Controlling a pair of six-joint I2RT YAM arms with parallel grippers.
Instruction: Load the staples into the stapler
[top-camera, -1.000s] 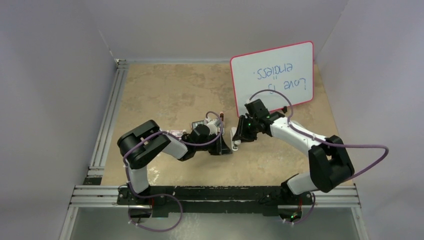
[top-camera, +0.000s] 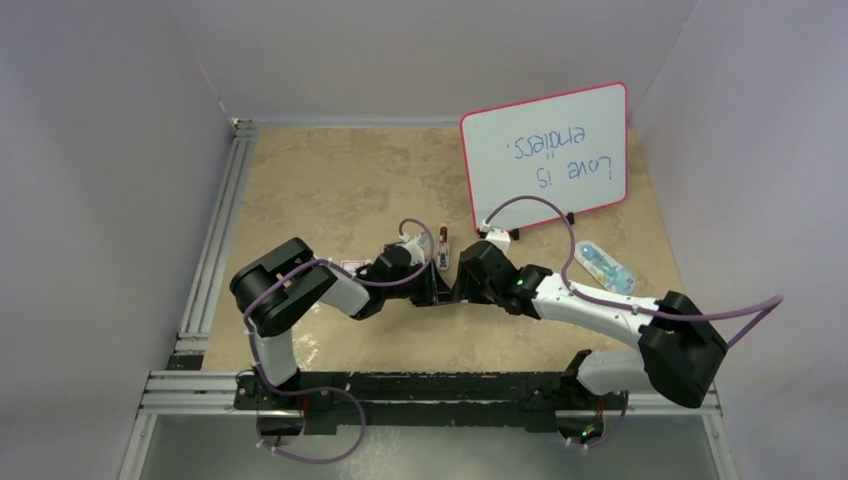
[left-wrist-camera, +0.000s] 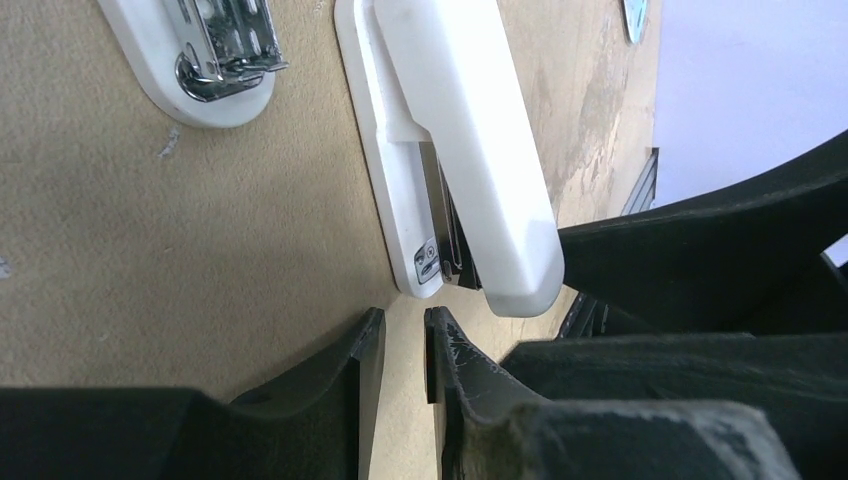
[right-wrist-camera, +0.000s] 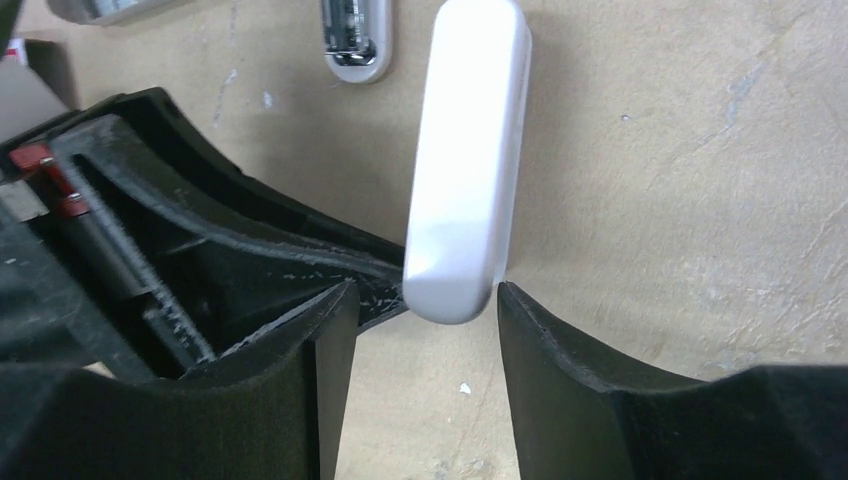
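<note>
The white stapler (left-wrist-camera: 490, 140) lies on the table; its top arm is raised a little off the base (left-wrist-camera: 398, 200), and a metal strip shows between them. My left gripper is beyond the stapler's front end, a narrow gap between its fingers and nothing in it. My right gripper is parted wider around the tip of the stapler (right-wrist-camera: 465, 160), apart from its sides. In the top view my left gripper (top-camera: 445, 297) and right gripper (top-camera: 460, 292) almost meet, hiding most of the stapler. I cannot make out any loose staples.
Next to the stapler lies a second slim white piece with a metal end (left-wrist-camera: 225, 50). A whiteboard (top-camera: 545, 160) stands at the back right, with a blue-tinted packet (top-camera: 605, 267) in front of it. The back left of the table is clear.
My right gripper has come down toward the front and left, closer to the left gripper, and now covers the stapler in the top view. The left arm has shifted only slightly.
</note>
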